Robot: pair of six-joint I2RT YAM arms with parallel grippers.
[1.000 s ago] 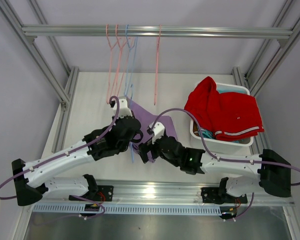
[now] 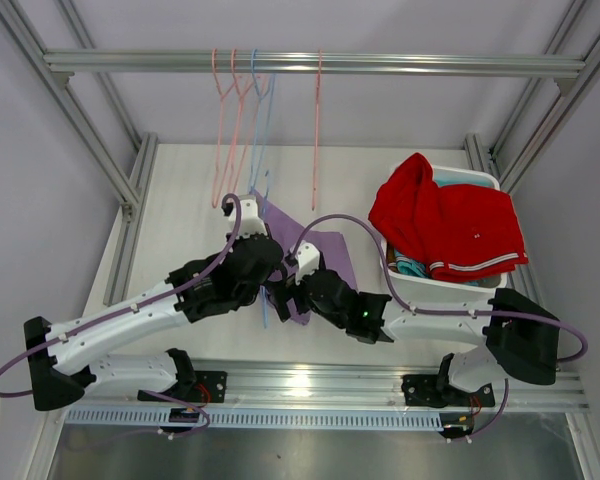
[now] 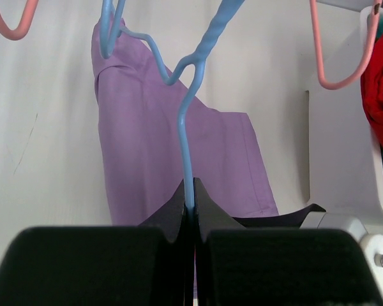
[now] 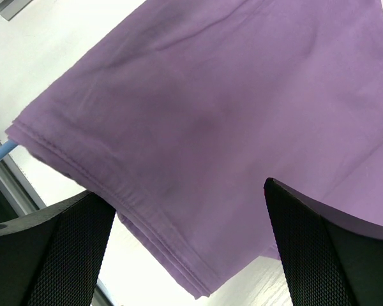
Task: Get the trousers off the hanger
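Purple trousers (image 2: 330,255) hang on a blue hanger (image 3: 184,127), partly hidden by both arms in the top view. My left gripper is shut on the hanger's blue rod, with the trousers behind it. My right gripper is open over the trousers' lower end (image 4: 185,127), whose hem lies between and beyond its fingers. The tip of a blue rod (image 4: 0,155) shows at the left of the right wrist view.
Pink hangers (image 2: 218,150) hang from the metal rail (image 2: 400,63). A white bin (image 2: 440,292) with red and teal clothes (image 2: 450,220) stands at the right. The white board is clear at the left.
The right arm has shifted slightly, its elbow moving left and up in the top view. The lone pink hanger sways a little. The left arm is nearly still.
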